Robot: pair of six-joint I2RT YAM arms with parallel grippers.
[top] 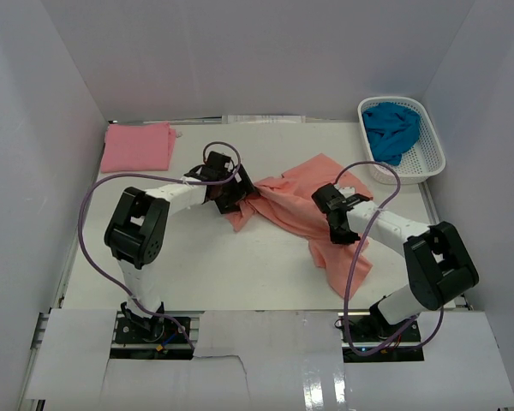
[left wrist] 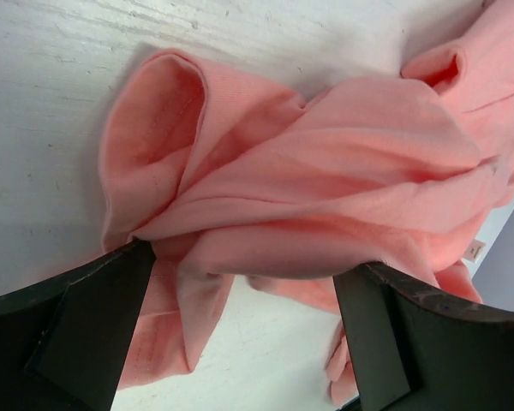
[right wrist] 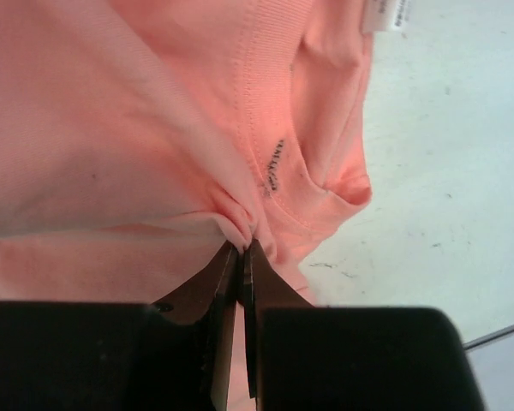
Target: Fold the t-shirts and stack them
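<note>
A salmon t-shirt (top: pixel 313 180) lies crumpled across the middle and right of the table. My left gripper (top: pixel 239 193) stands open over its left end; in the left wrist view folds of the cloth (left wrist: pixel 325 197) sit between and beyond the spread fingers. My right gripper (top: pixel 343 235) is shut on the shirt, which in the right wrist view gathers into a pinch at the fingertips (right wrist: pixel 248 261). A pink folded shirt (top: pixel 137 147) lies flat at the back left.
A white basket (top: pixel 424 167) holding blue cloth (top: pixel 390 128) stands at the back right. The front left and back middle of the table (top: pixel 197 274) are bare.
</note>
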